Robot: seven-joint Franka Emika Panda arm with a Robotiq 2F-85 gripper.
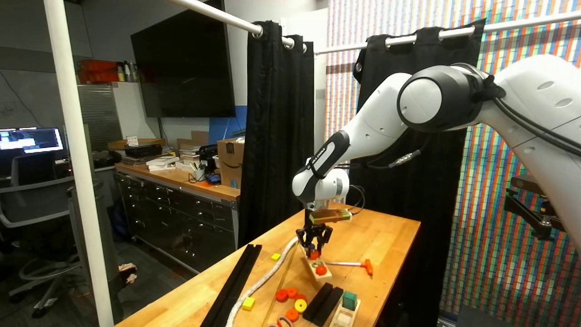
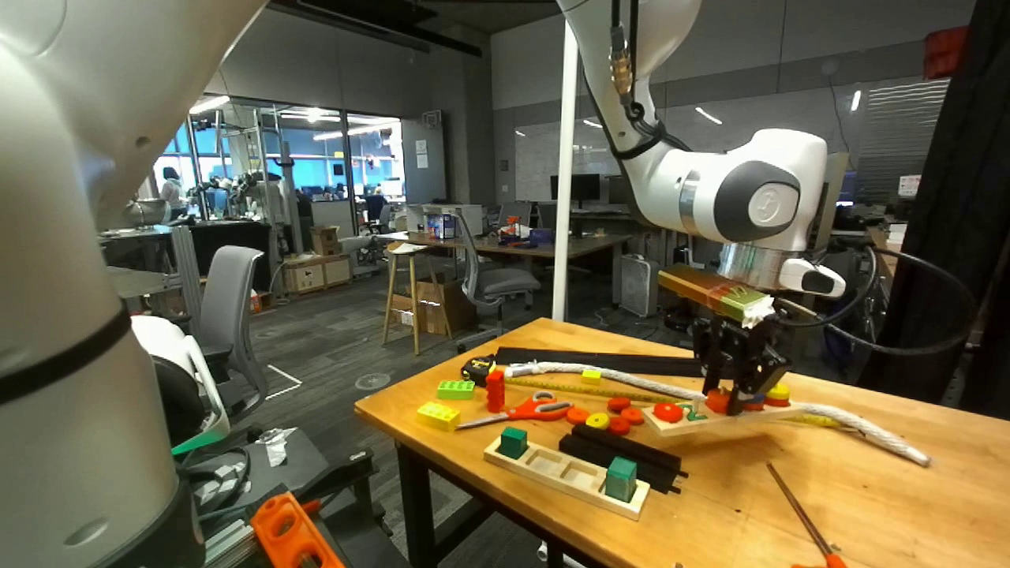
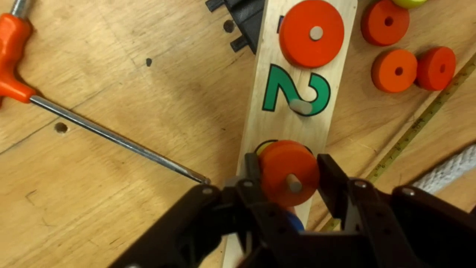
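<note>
My gripper is shut on an orange ring [image 3: 285,156], its fingers on either side. A peg of the wooden number board [image 3: 285,123] pokes through the ring's hole. In exterior view 2 the board [image 2: 663,424] looks raised and tilted beneath my gripper [image 2: 734,393]. Another red-orange ring [image 3: 308,26] sits on its end peg. Beside the green numeral 2 [image 3: 279,85], the peg [image 3: 301,106] is bare. A blue piece [image 3: 295,221] shows behind the held ring, mostly hidden by the fingers; a yellow ring [image 2: 778,391] is on the board's far end.
Several loose rings [image 2: 620,416] lie near scissors [image 2: 530,409], toy bricks and black strips [image 2: 620,454]. A tray with green blocks [image 2: 568,478] occupies the near edge. An orange-handled screwdriver [image 3: 116,138], a rope [image 2: 871,435] and a tape measure [image 3: 415,125] flank the board.
</note>
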